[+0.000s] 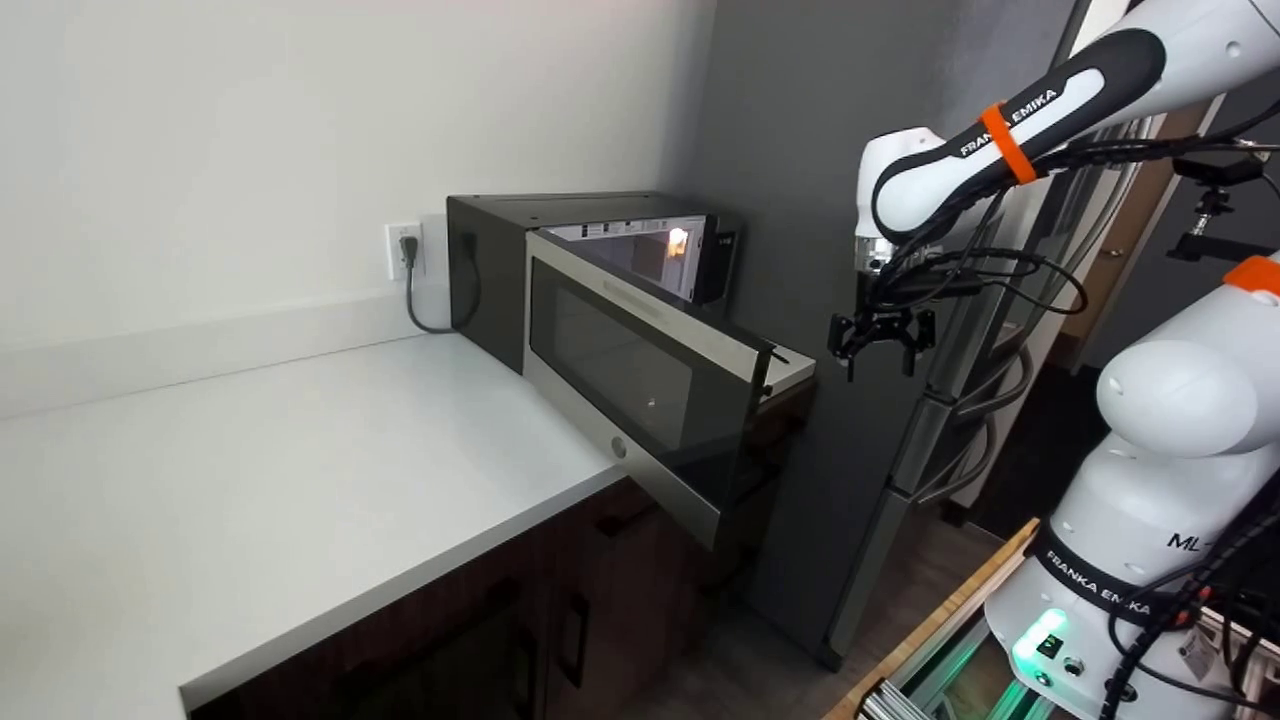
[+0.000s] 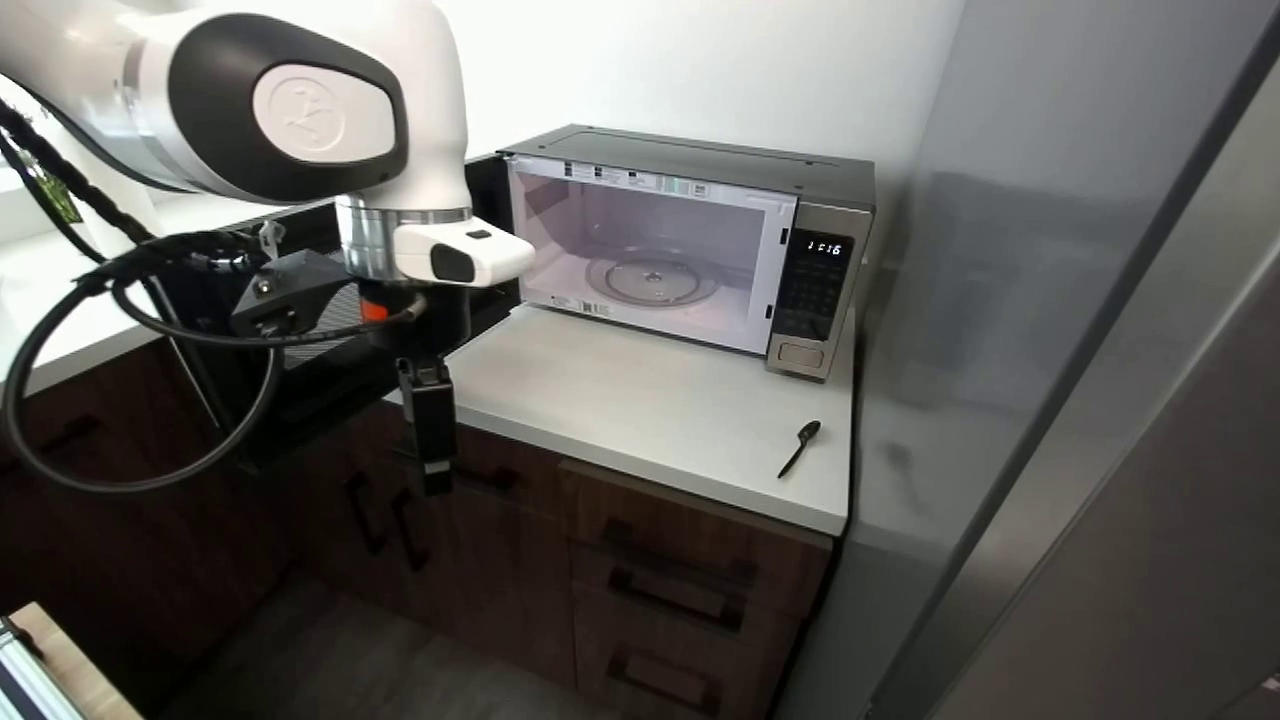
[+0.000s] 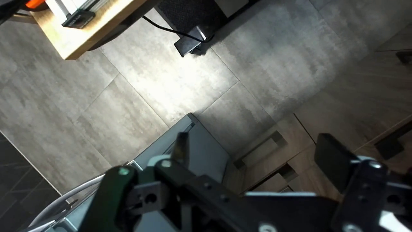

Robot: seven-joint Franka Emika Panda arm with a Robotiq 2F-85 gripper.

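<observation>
My gripper [image 1: 882, 360] hangs in the air in front of the fridge, pointing down, its fingers spread with nothing between them. In the wrist view one finger pad [image 3: 332, 162] stands far from the other, and floor and cabinet fronts show below. The microwave [image 2: 684, 156] sits at the back of the counter, its door [image 1: 636, 360] swung wide and its lit cavity bare except for a glass turntable [image 2: 651, 282]. A small black spoon [image 2: 800, 448] lies on the counter near its right front corner, apart from my gripper.
The grey fridge [image 2: 960, 396] closes off the counter's right side. The microwave door juts past the counter edge. The white counter [image 1: 300, 480] left of the microwave is clear. Dark wood drawers [image 2: 678, 600] sit below the countertop.
</observation>
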